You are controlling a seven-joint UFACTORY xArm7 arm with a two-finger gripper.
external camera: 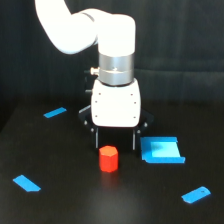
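On the dark tabletop stands a red block with a hexagonal outline, left of the frame's centre line. My gripper hangs behind and slightly to the right of it in the picture. Its dark fingers are spread apart and nothing shows between them, so it is open. The fingertips are hard to make out against the black surface, and their height above the table cannot be told. To the right lies a square of blue tape with a light blue patch inside it.
Short blue tape strips mark the table at the left front, right front and left back. A dark curtain hangs behind. The table around the block is otherwise clear.
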